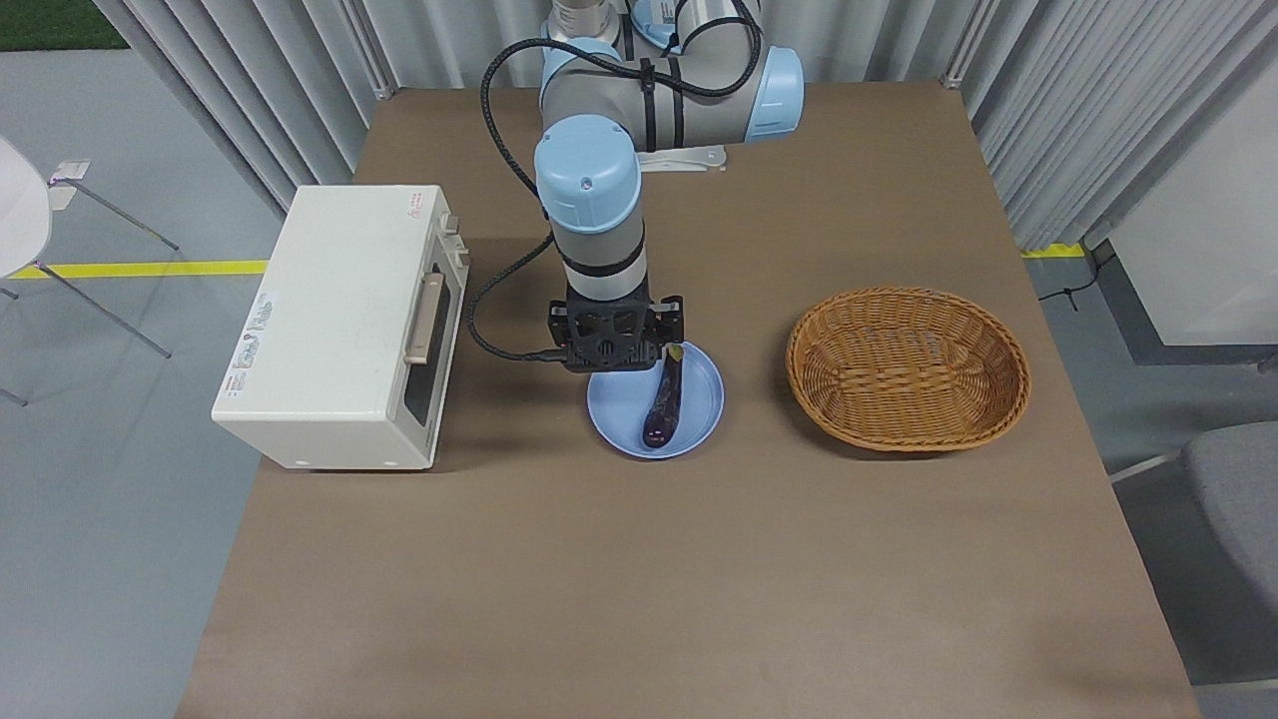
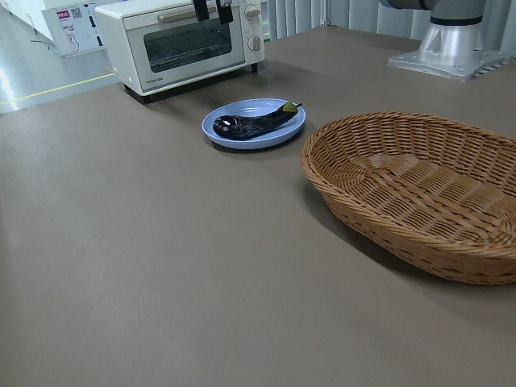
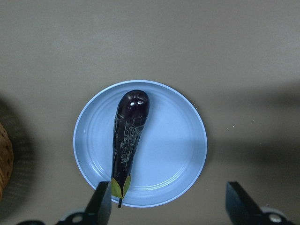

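A dark purple eggplant (image 1: 664, 401) with a green stem end lies on a light blue plate (image 1: 697, 419), also seen in the left view as eggplant (image 2: 246, 125) on its plate (image 2: 274, 139). In the wrist view the eggplant (image 3: 127, 136) points lengthwise up the frame on the plate (image 3: 173, 145). My gripper is above the plate with its two fingers wide apart at the bottom of the wrist view, open and holding nothing. In the front view the wrist housing hides the fingertips.
A white toaster oven (image 1: 318, 324) with its door shut stands left of the plate. An empty wicker basket (image 1: 907, 365) sits to the right. The front half of the brown table (image 1: 683, 575) is clear.
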